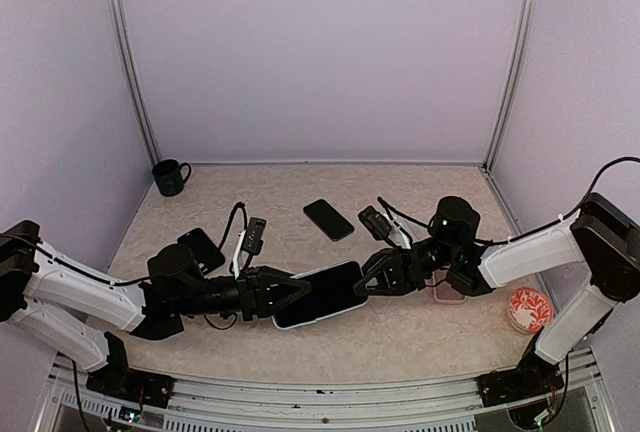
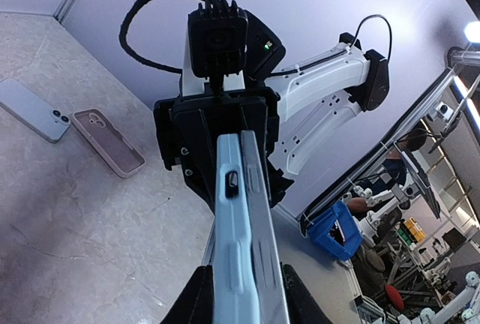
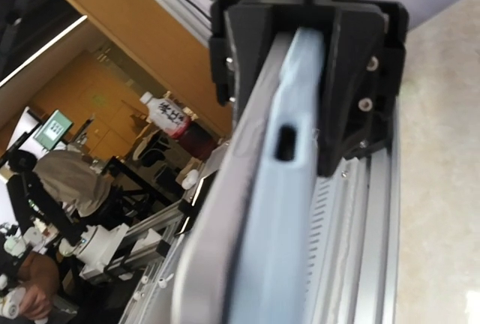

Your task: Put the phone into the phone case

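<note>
A grey phone (image 3: 234, 196) and a light blue phone case (image 3: 283, 211) form a stack between my two grippers, black screen side up in the top view. Along the near edge, phone and case run next to each other as two layers. In the left wrist view, the fingers of my left gripper flank the phone (image 2: 264, 219) and case (image 2: 232, 249) at the bottom. Held at its other end by my right gripper, the stack tilts in the top view. Its finger contact is partly hidden.
Another black phone (image 1: 328, 220) lies behind the stack. A pink case (image 2: 105, 140) and a pale phone (image 2: 34, 110) are on the table. A dark mug (image 1: 168, 178) stands back left, a red-patterned round tin (image 1: 530, 309) at right. The back table middle is clear.
</note>
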